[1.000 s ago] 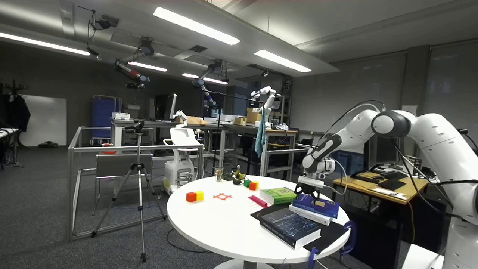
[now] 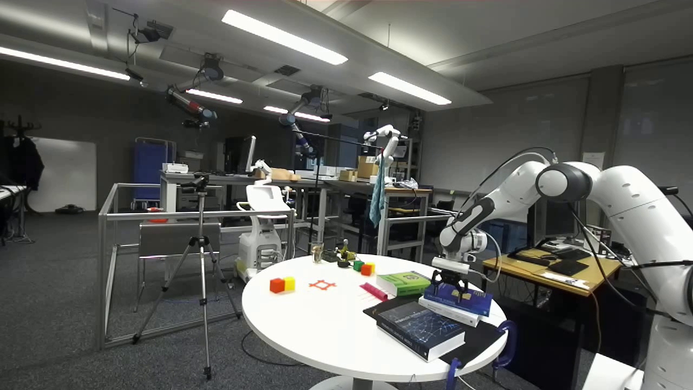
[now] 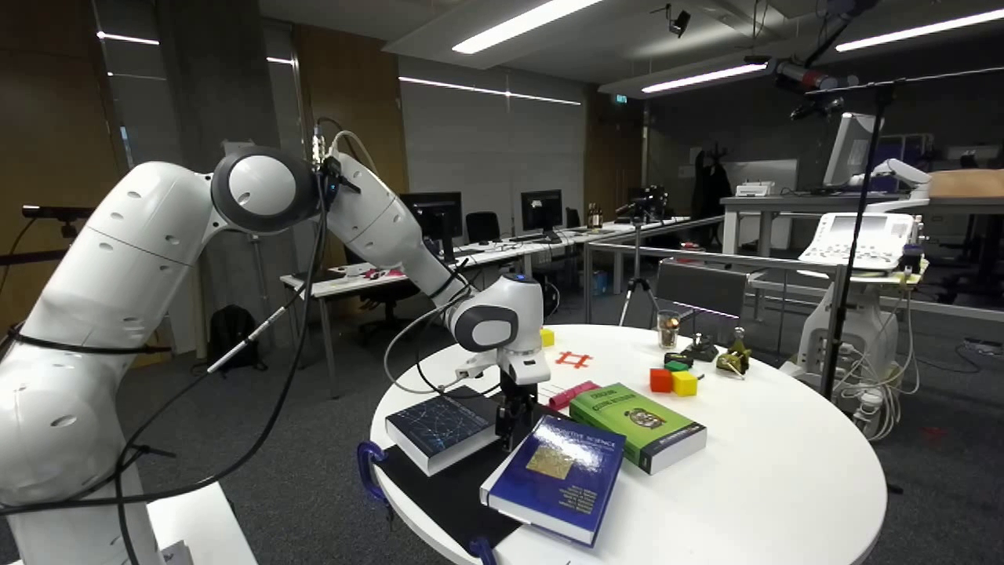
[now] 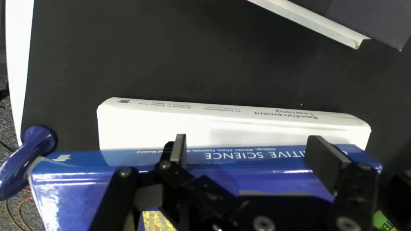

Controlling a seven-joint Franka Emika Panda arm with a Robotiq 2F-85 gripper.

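A blue book titled Cognitive Science (image 4: pixel 246 175) lies on top of a white Reinforcement Learning book (image 4: pixel 161 129), offset so that part of the white cover shows. My gripper stands open over the blue book's spine edge, its fingers (image 4: pixel 179 148) wide apart. In the first exterior view the gripper (image 2: pixel 450 292) is pointing down at this stack, the blue book (image 2: pixel 477 301) just beneath it. Whether the fingertips touch the cover, I cannot tell. From the second exterior view the blue book (image 3: pixel 555 471) is seen slightly tilted.
On the black mat (image 4: pixel 173 50) a dark blue book (image 2: pixel 420 327) lies beside the stack. A green book (image 3: pixel 638 424) is close on the other side. Blue clamps (image 2: pixel 508 344) grip the table edge. Colored blocks (image 2: pixel 282 285) stand farther off; the white table's (image 2: pixel 312 331) front is clear.
My gripper has shifted slightly to the right in the first exterior view and sits a little differently over the blue book. The books look unmoved.
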